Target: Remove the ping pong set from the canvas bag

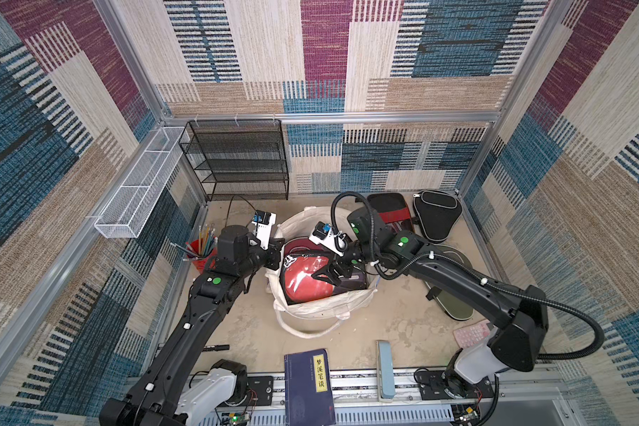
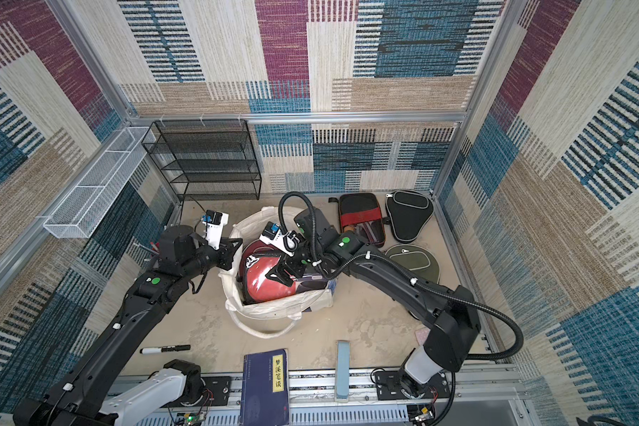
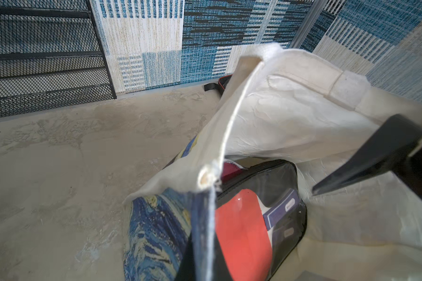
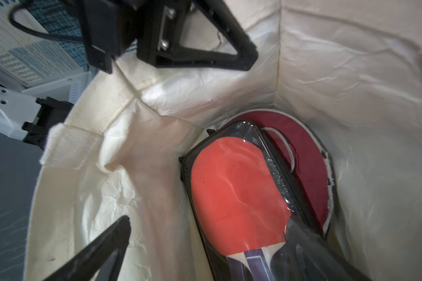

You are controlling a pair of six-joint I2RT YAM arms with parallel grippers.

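Note:
The cream canvas bag [image 1: 323,310] stands on the table, holding a clear-fronted black case with a red paddle [image 4: 239,187] and a burgundy round item [image 4: 314,178] behind it. My left gripper [image 2: 227,254] is at the bag's left rim, shut; in the left wrist view the rim fills the spot between its fingers' area, so what it touches is unclear. My right gripper is open inside the bag, its fingers either side of the case's lower part, above it.
A red-black case [image 2: 362,209], black case [image 2: 408,216] and green case [image 2: 411,262] lie right of the bag. A book [image 1: 309,387] and stapler-like bar [image 1: 384,369] lie in front. Wire racks [image 1: 234,156] stand behind.

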